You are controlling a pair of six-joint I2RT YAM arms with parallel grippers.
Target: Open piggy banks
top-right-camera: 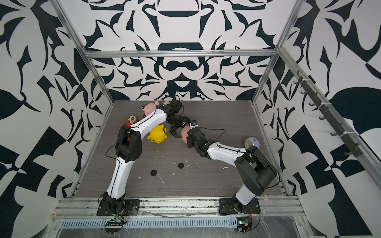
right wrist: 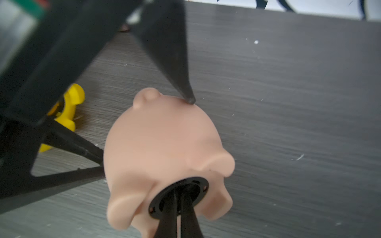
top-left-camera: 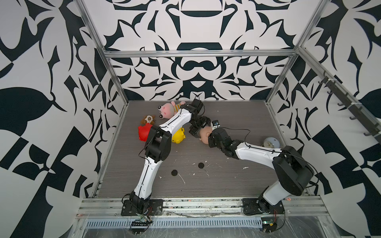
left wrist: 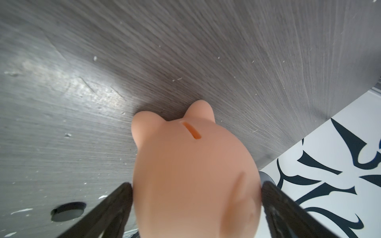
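A peach piggy bank (top-left-camera: pixel 204 134) lies on its side between my grippers, slot and ears seen in the left wrist view. My left gripper (top-left-camera: pixel 200 127) is open around its body, one finger at each side. My right gripper is shut, its fingertips at the round black-rimmed opening (right wrist: pixel 162 208) in the underside, seemingly inside it.
A yellow piggy bank (top-right-camera: pixel 158 134), a red one (top-left-camera: pixel 143 132), a pink striped pig (top-left-camera: pixel 168 111) and a brown figure (top-left-camera: pixel 149 119) sit at the left. Two black discs (top-left-camera: pixel 201 165) lie at the front; a pale round object (top-left-camera: pixel 271 142) is at the right.
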